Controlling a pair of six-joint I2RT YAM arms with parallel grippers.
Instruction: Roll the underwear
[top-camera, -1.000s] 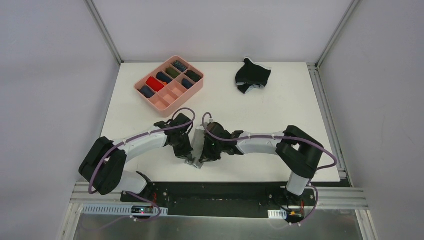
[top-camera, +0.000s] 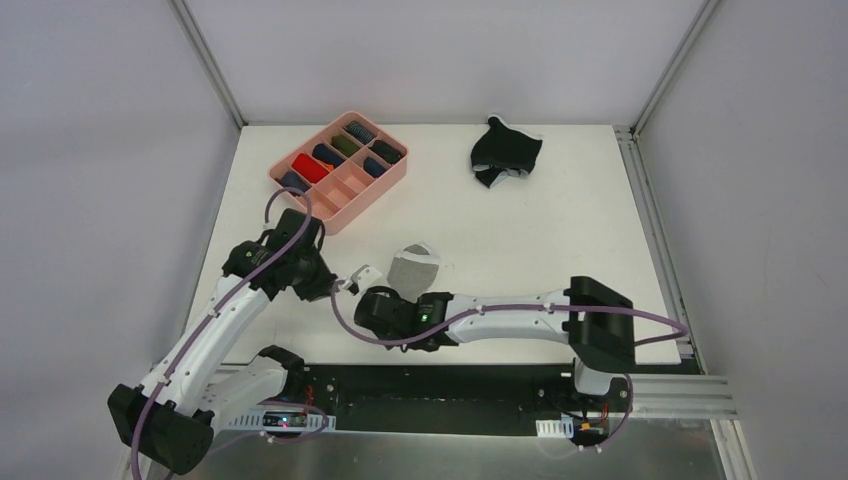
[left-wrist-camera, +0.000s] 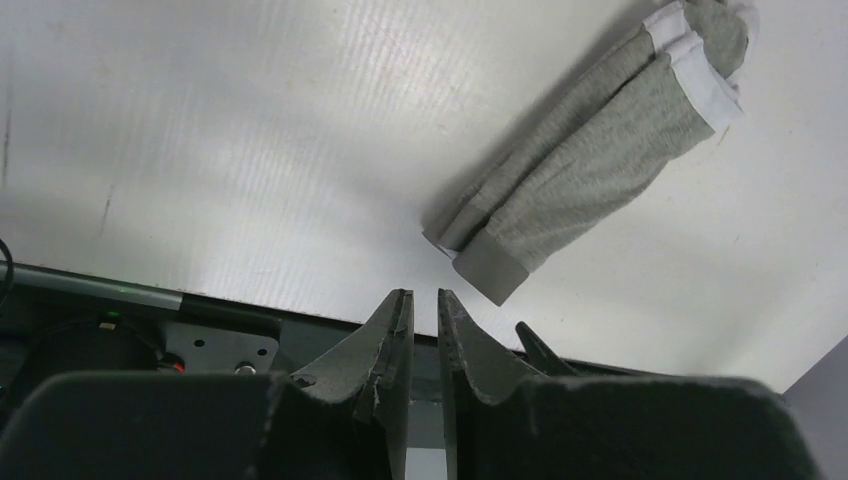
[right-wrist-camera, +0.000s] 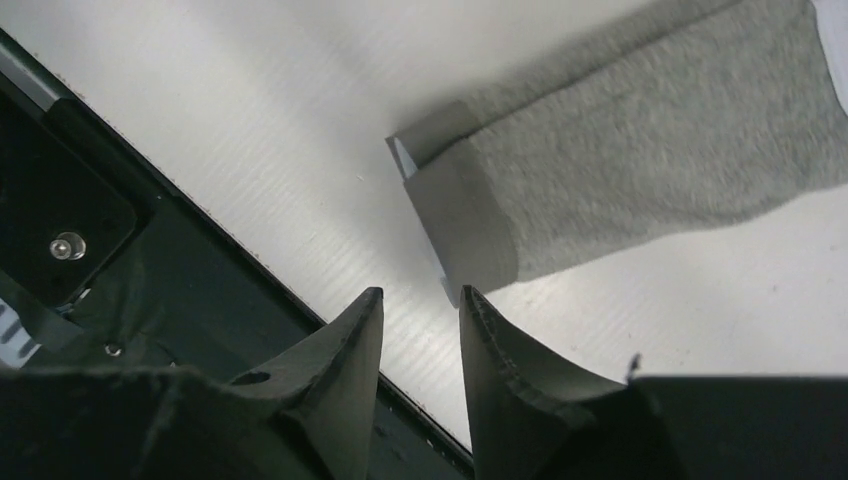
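Observation:
Grey underwear with white bands lies folded into a long strip at the front middle, partly hidden by the right arm in the top view; both wrist views show its folded near end. My left gripper is above and to the left of it, its fingertips slightly apart with nothing between them. My right gripper hovers over that near end, fingertips apart and empty.
A pink divided box with several rolled cloths stands at the back left. A dark folded garment lies at the back right. The right half of the table is mostly clear.
Both grippers have moved up from the underwear's near end. The left has lifted away leftward and the right arm has swung left and toward the front, over the cloth.

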